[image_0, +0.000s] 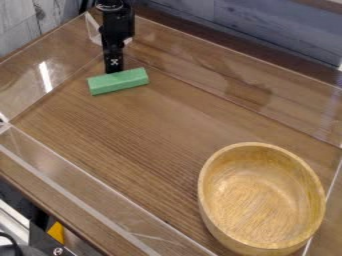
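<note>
A green block (118, 82) lies flat on the wooden tray floor at the upper left. My black gripper (115, 62) reaches down from the top edge, its tip just above and behind the block's middle; the fingers are too small and dark to read clearly.
A large yellow bowl (261, 198) stands at the lower right. The middle and upper right of the wooden floor (201, 110) are bare. Grey walls border the floor at the back and left.
</note>
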